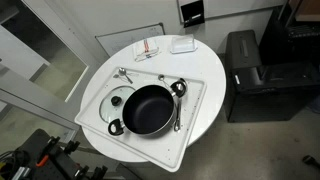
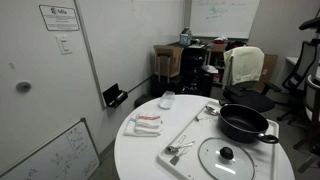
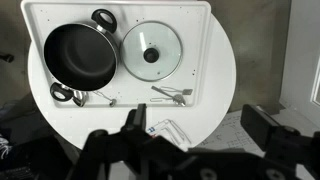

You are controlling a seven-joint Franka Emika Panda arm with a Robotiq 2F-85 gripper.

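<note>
In the wrist view my gripper stands open, its dark fingers wide apart at the bottom with nothing between them. Well beneath it, a black two-handled pot [image 3: 82, 57] sits on a white tray [image 3: 190, 12]. A glass lid [image 3: 165, 62] with a black knob lies flat beside the pot. Metal utensils [image 3: 176, 96] rest on the tray near the lid, and another small utensil lies by the pot's handle. The pot [image 1: 148, 110] also shows from above in exterior view 1, empty inside. A folded striped cloth [image 2: 147, 125] is on the round table outside the tray.
The round white table [image 1: 208, 68] carries everything. A small clear container [image 1: 183, 45] stands near its far edge. Black cases [image 1: 262, 85] are on the floor beside the table. A chair [image 2: 245, 95] stands behind the table in exterior view 2.
</note>
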